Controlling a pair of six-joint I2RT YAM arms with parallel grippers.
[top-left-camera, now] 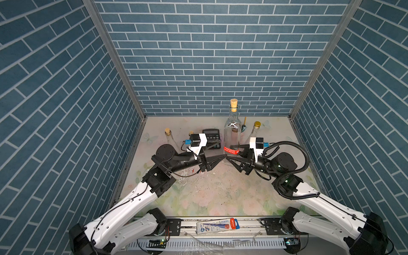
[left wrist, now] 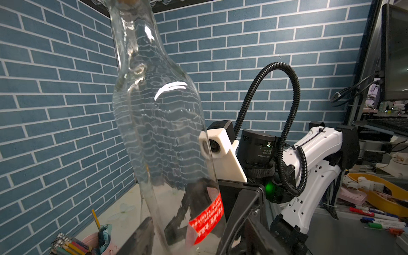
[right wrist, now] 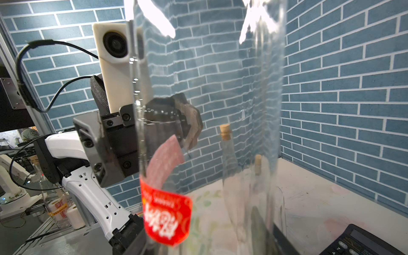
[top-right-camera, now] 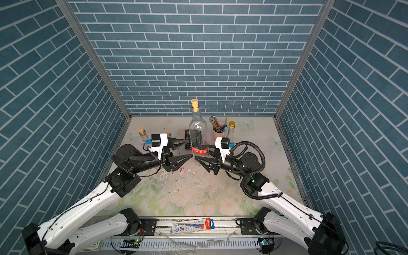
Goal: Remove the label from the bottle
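The clear glass bottle [top-right-camera: 198, 131] with a cork stands raised and nearly upright, with my right gripper [top-right-camera: 203, 153] shut on its lower body. A red label strip [right wrist: 166, 212] wraps part of the lower body. A pale, pinkish label piece [right wrist: 165, 161] rises from the strip, seen through the glass. To the left of the bottle, my left gripper [top-right-camera: 190, 148] is open, fingers spread one above the other and tips close to the glass. Whether they touch it I cannot tell. In the left wrist view the red strip [left wrist: 207, 221] shows low on the bottle.
Behind the arms are a calculator [top-left-camera: 211, 135], a pink pen cup [top-right-camera: 218, 132], a gold-capped bottle [top-right-camera: 231, 131] and a small corked bottle [top-left-camera: 168, 135]. Scraps [top-right-camera: 182, 170] litter the table [top-right-camera: 187, 195] below the grippers. The front of the table is mostly free.
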